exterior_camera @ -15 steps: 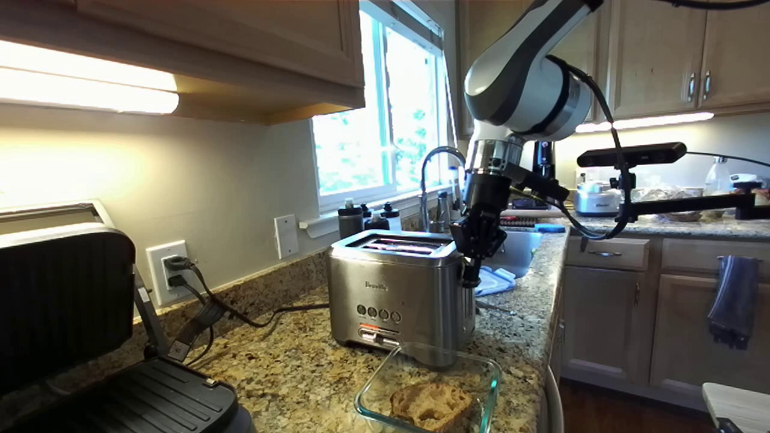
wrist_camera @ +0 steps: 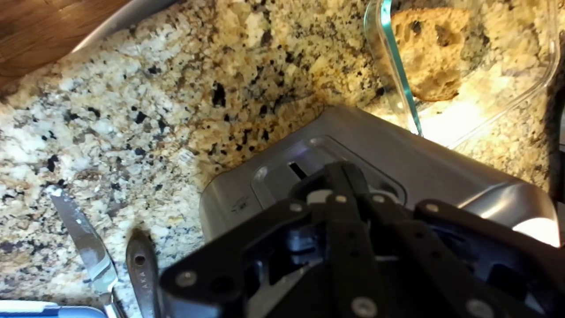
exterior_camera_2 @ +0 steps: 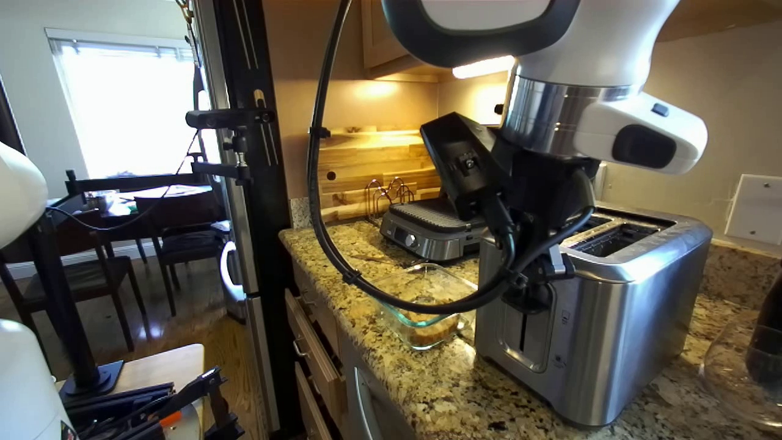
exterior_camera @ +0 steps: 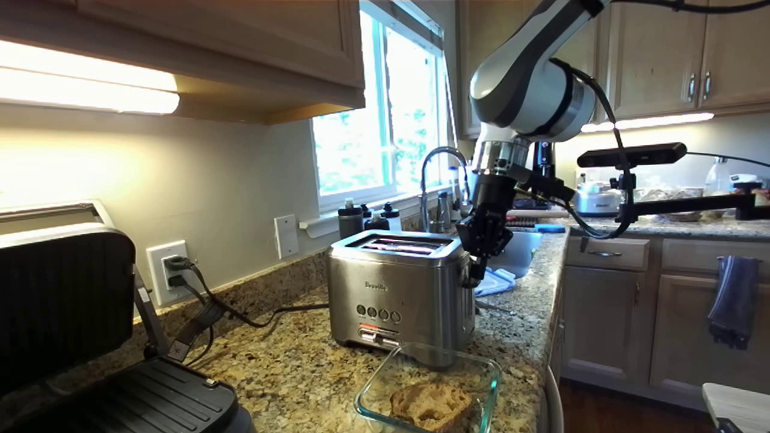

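Note:
My gripper (exterior_camera: 476, 278) is shut at the end face of the silver toaster (exterior_camera: 397, 296), with no object showing between its fingers. In the wrist view its dark fingers (wrist_camera: 344, 183) overlie the toaster's recessed lever panel (wrist_camera: 286, 169) and hide part of it. The second exterior view has the gripper (exterior_camera_2: 529, 302) at the top of that panel, above the dark vertical slot (exterior_camera_2: 522, 333). Whether the fingers touch the lever cannot be told. A slice of bread (exterior_camera: 431, 405) lies in the glass dish (exterior_camera: 498, 382) beside the toaster.
An open grill (exterior_camera: 155, 397) stands on the left of the counter, with power cords behind it. On the counter past the toaster lie a knife (wrist_camera: 87, 244) and a dark-handled utensil (wrist_camera: 141, 267). Bare granite (wrist_camera: 159, 116) runs along the front edge.
The arm and gripper have shifted slightly to the right at the toaster's end. The toaster, dish and bread have stayed put.

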